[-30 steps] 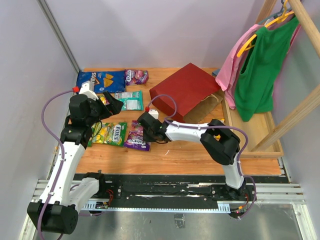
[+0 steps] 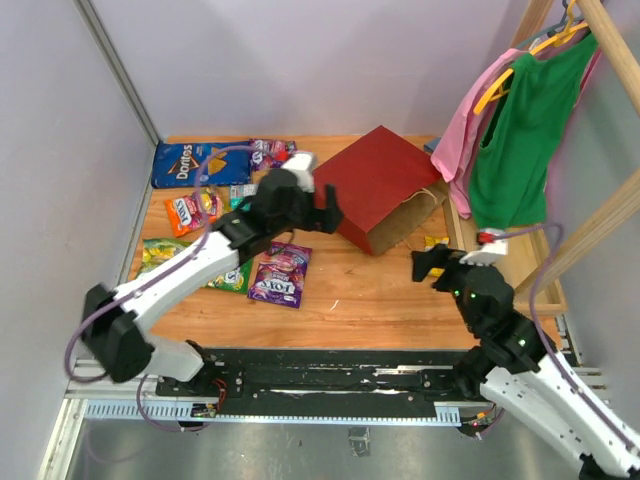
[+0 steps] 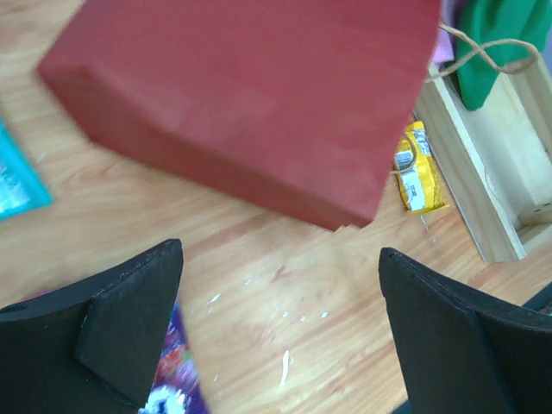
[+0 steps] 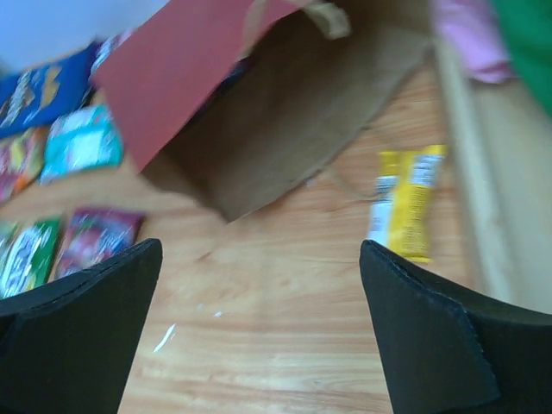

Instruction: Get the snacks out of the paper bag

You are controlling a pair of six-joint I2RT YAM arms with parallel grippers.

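A red paper bag lies on its side, mouth facing lower right; in the right wrist view its brown inside shows, with something dark partly hidden. My left gripper is open over the bag's left side. My right gripper is open, right of the bag. Snacks lie left of the bag: Doritos, Skittles, a purple pack, teal and green packs. A small yellow pack lies beside the bag's mouth.
A wooden rack with a tray and hanging green and pink clothes stands at the right. Bare tabletop is free in front of the bag.
My left arm has swung right from above the left snacks to the bag. My right arm has withdrawn from the purple pack to the right of the bag.
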